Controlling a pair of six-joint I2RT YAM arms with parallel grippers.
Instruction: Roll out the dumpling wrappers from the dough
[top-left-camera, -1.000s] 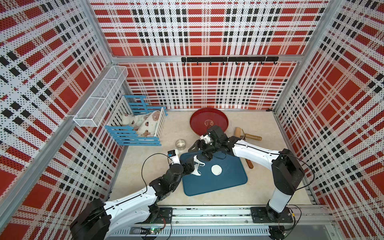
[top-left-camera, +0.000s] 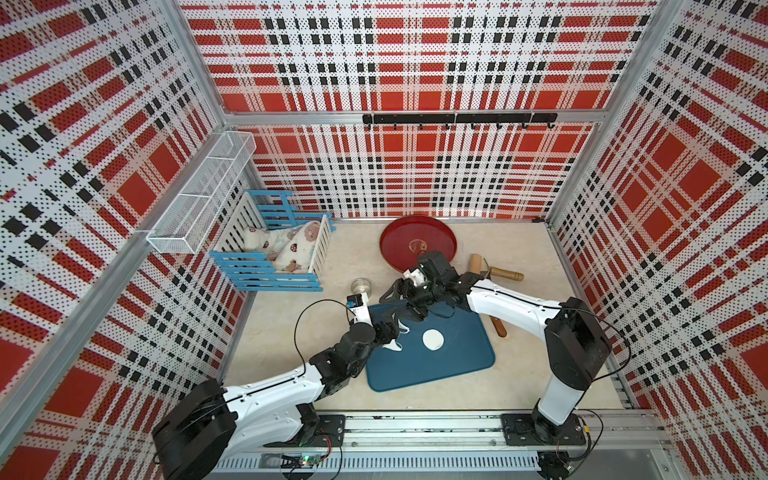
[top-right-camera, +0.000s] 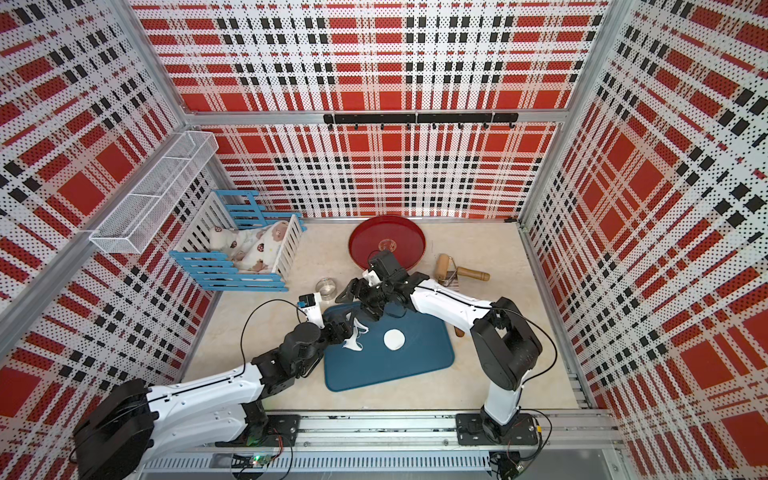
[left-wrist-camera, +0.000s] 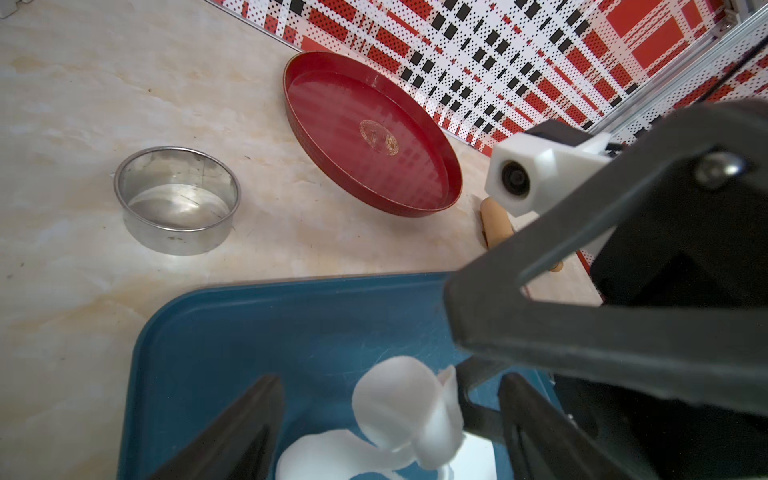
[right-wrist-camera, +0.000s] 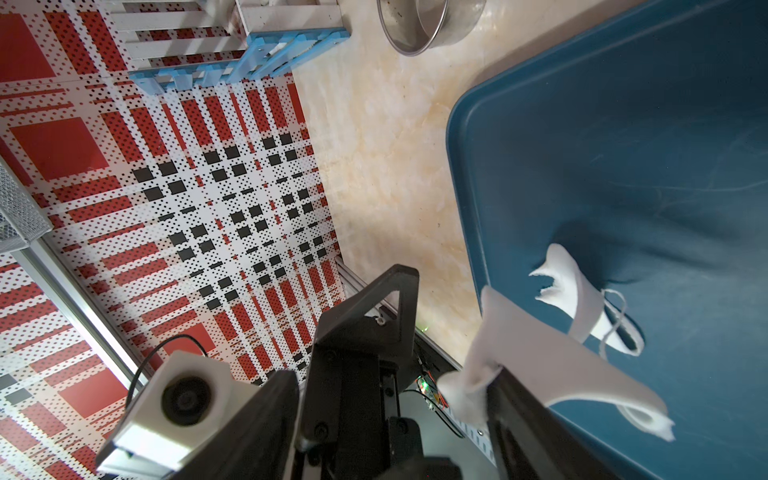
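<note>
A flat white dough round (top-left-camera: 433, 339) lies on the blue tray (top-left-camera: 424, 372). Loose white dough scraps (right-wrist-camera: 584, 304) lie crumpled on the tray's left part. A strip of dough (right-wrist-camera: 560, 368) hangs at the fingers of my right gripper, which looks open, above the scraps; whether it clings or rests there is unclear. My left gripper is open, its blurred fingertips either side of that white dough, close to the right gripper. A steel cutter ring (left-wrist-camera: 176, 236) stands behind the tray.
A red round tray (top-left-camera: 417, 228) sits at the back. Wooden tools (top-left-camera: 505, 273) lie at right, a blue-and-white crate (top-left-camera: 264, 284) with plush stands at back left, and a wire basket (top-left-camera: 200, 192) hangs on the left wall. The table's front left is clear.
My left arm has moved a little to the right, bringing its gripper closer to the right one. The right arm is nearly unchanged.
</note>
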